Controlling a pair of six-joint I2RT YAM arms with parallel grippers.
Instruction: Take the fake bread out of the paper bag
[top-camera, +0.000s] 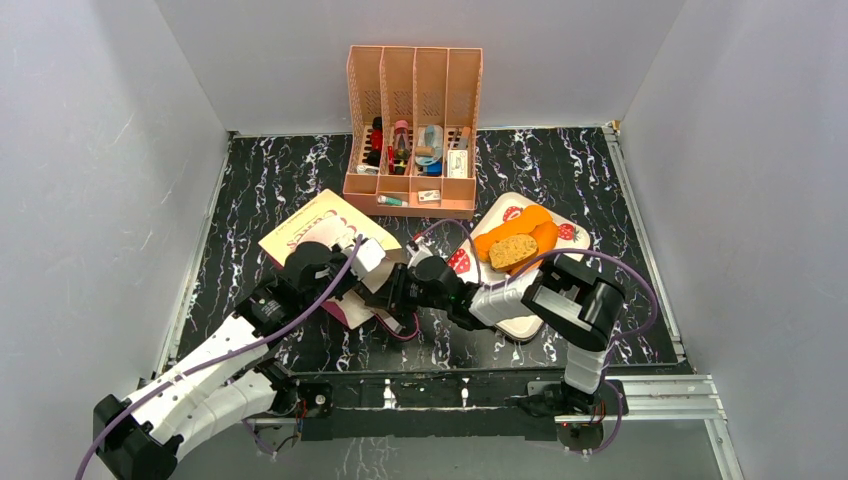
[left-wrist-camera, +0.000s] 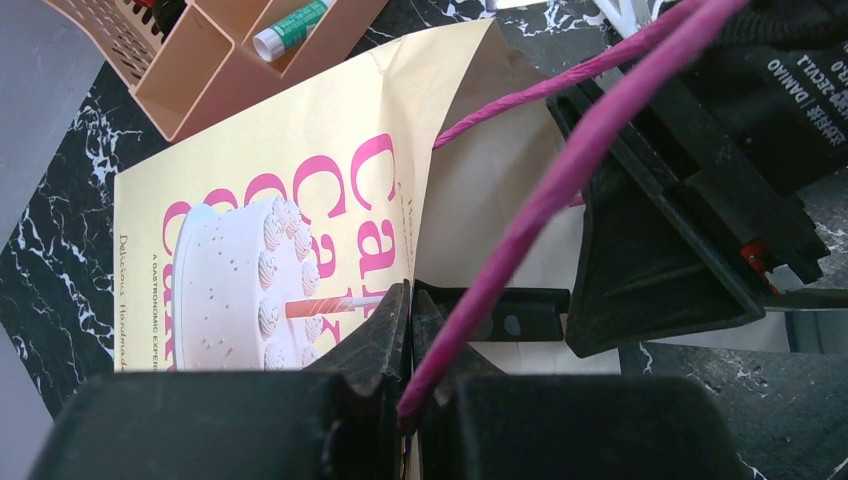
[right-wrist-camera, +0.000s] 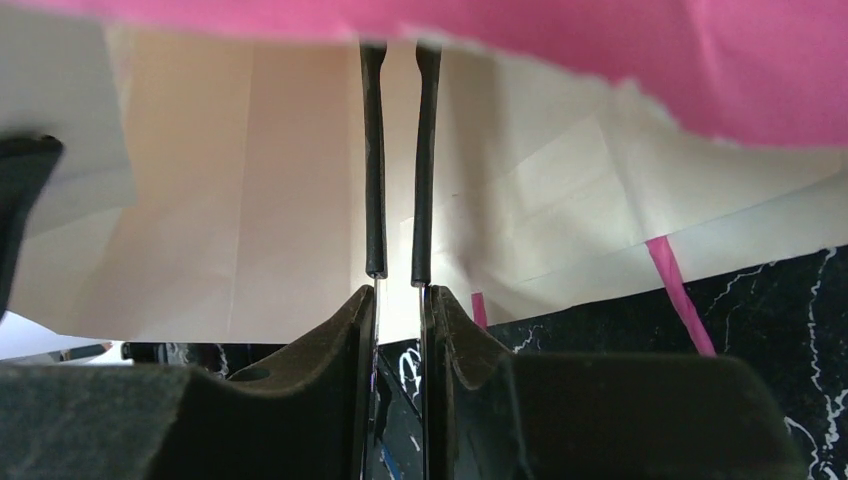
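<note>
The cream paper bag (top-camera: 305, 225) with pink print lies on the left of the table, its mouth turned right. In the left wrist view my left gripper is shut on the bag's edge beside the printed face (left-wrist-camera: 250, 160). My right gripper reaches into the bag's mouth, fingers part open with a narrow gap and no bread between them; the bag's pale interior (right-wrist-camera: 540, 190) fills that view. No bread shows inside the bag. A pink handle cord (left-wrist-camera: 500, 260) crosses the left wrist view.
At the right a tray (top-camera: 525, 325) holds orange fake breads (top-camera: 513, 252), partly under the right arm. A divided pink organiser (top-camera: 410, 70) with small items stands at the back.
</note>
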